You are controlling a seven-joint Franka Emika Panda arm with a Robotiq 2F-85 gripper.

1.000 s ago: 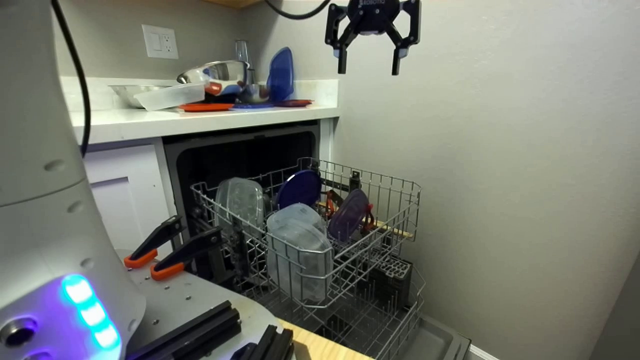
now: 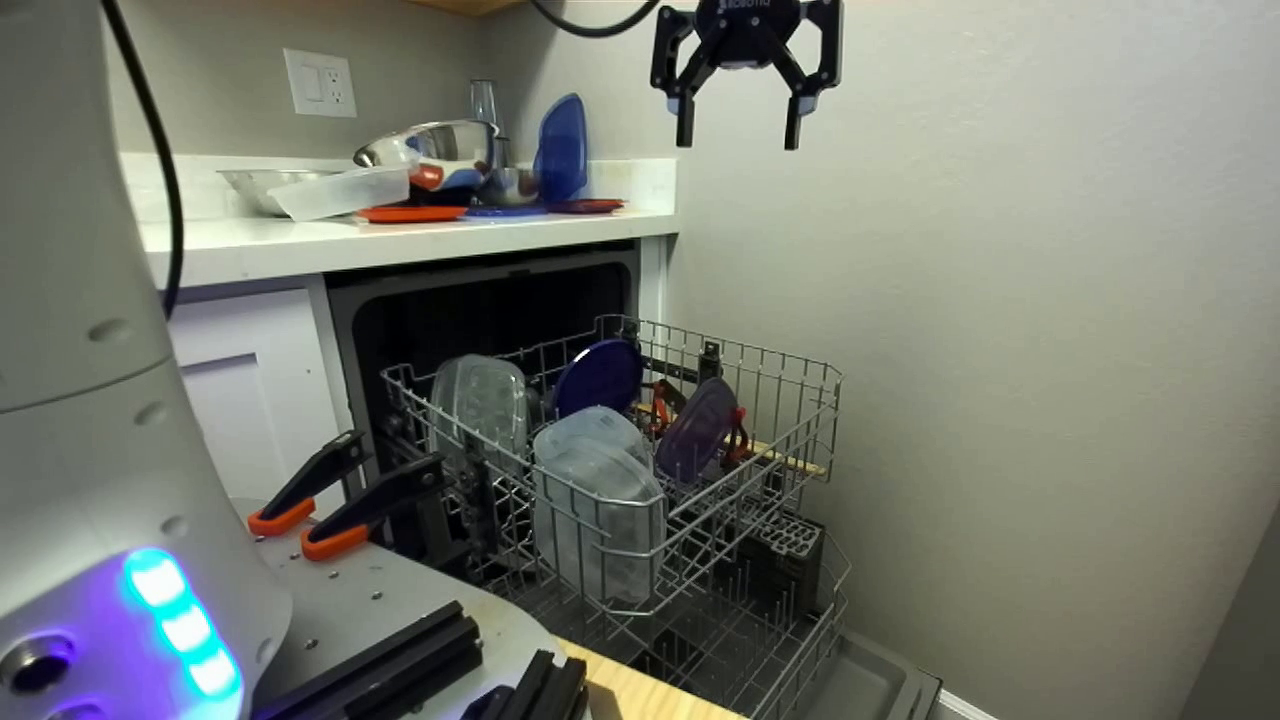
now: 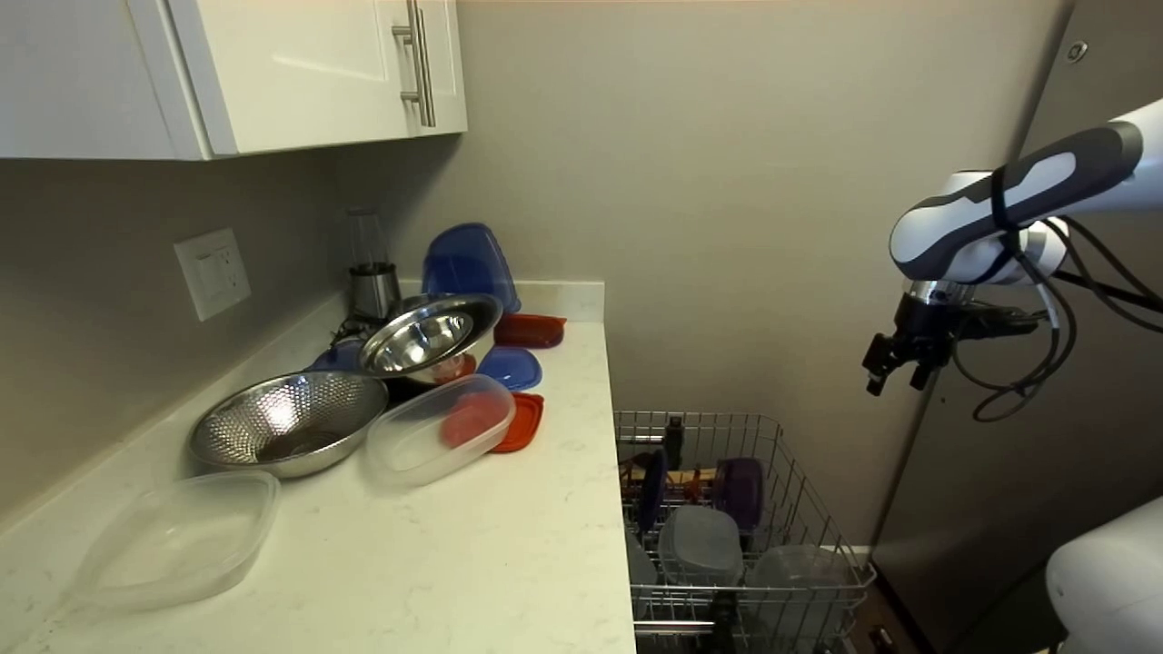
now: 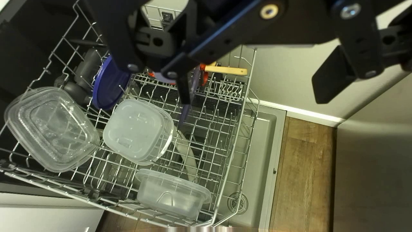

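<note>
High above the dishwasher rack (image 2: 828,384), my gripper (image 2: 740,126) hangs open, its two fingers wide apart and only wall showing between them. The rack holds several clear plastic containers: one at the left (image 4: 54,127), one in the middle (image 4: 135,129) and one by the front rim (image 4: 172,193). A dark blue lid (image 4: 110,85) stands on edge among the tines. Beside it leans a purple lid (image 2: 697,432), partly hidden behind my finger in the wrist view. Red-handled items and a wooden utensil (image 4: 228,70) lie at the rack's far side.
On the counter (image 3: 523,545) are a steel colander (image 3: 289,420), steel bowls (image 3: 431,338), clear containers (image 3: 442,431), and red and blue lids (image 3: 510,369). The counter's front stretch is clear. A wall (image 2: 1020,300) rises close beyond the rack.
</note>
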